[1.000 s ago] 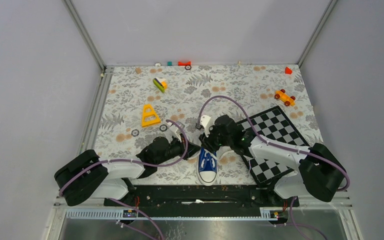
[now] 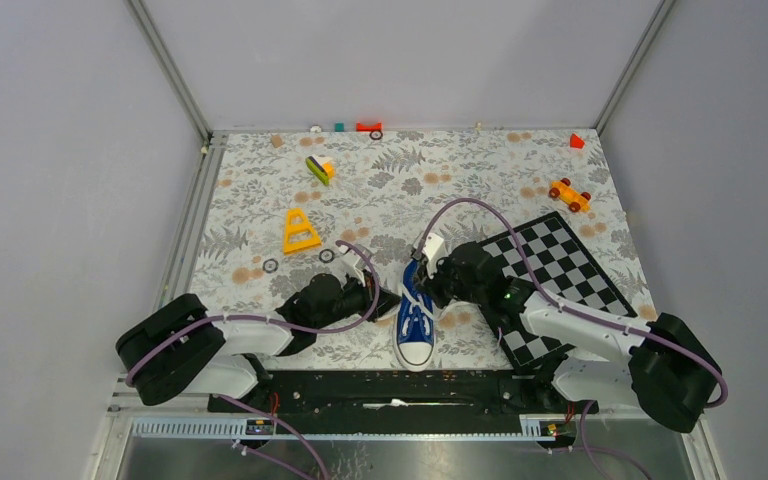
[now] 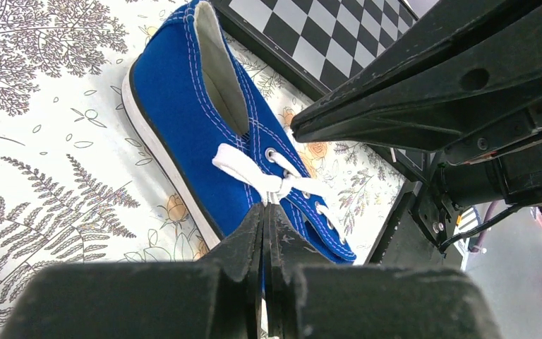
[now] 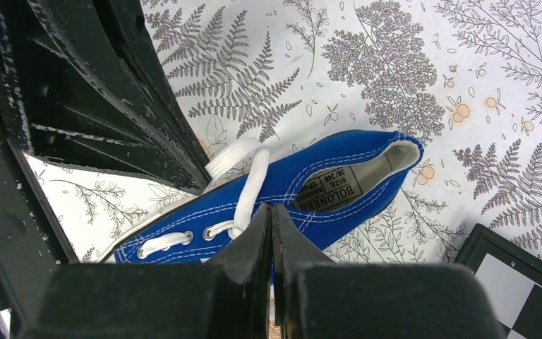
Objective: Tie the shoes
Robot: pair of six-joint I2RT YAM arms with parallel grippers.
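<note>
A blue canvas shoe with a white toe lies at the front middle, toe toward the front edge. White lace crosses near its opening in a knot-like bunch, a short loop sticking out to one side. My left gripper is shut low over the bunch. Lace arches from its fingertips to the eyelets in the right wrist view. Shut and with nothing showing between its fingers, my right gripper is over the shoe, beside the opening. In the top view the right gripper hides part of the shoe.
A black-and-white checkered board lies to the right, under the right arm. A yellow triangular frame and several small toys are on the left and back. The patterned table is clear behind the shoe.
My right gripper has shifted right across the shoe, its arm swinging slightly forward. The left arm has moved only a little to the right. The shoe stays in place.
</note>
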